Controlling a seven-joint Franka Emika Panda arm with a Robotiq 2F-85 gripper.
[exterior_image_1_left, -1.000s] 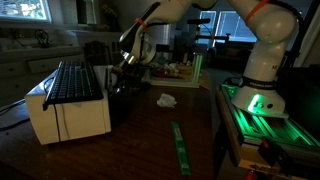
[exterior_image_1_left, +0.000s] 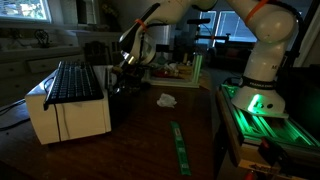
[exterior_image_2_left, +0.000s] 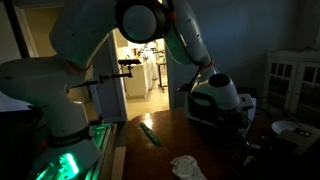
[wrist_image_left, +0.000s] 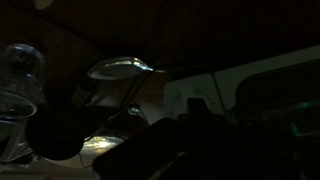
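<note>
My gripper (exterior_image_1_left: 126, 77) is low behind the far side of a white box (exterior_image_1_left: 75, 122), which has a black keyboard-like object (exterior_image_1_left: 76, 82) on top. In the wrist view the gripper is a dark shape at the lower middle, its fingers shut and nothing visible between them. A pale-edged casing (wrist_image_left: 250, 75) lies close by on the right. Further left are a shiny spoon-like object (wrist_image_left: 118, 68) and a clear glass (wrist_image_left: 18, 82). Deep shadow hides most detail around the fingertips.
A crumpled white cloth (exterior_image_1_left: 166, 100) and a long green object (exterior_image_1_left: 180, 148) lie on the dark tabletop (exterior_image_1_left: 130, 155). Several items stand along the back of the table. Open room lies in the middle front.
The arm and gripper have barely moved, if at all. The box, cloth and green object stay where they were.
</note>
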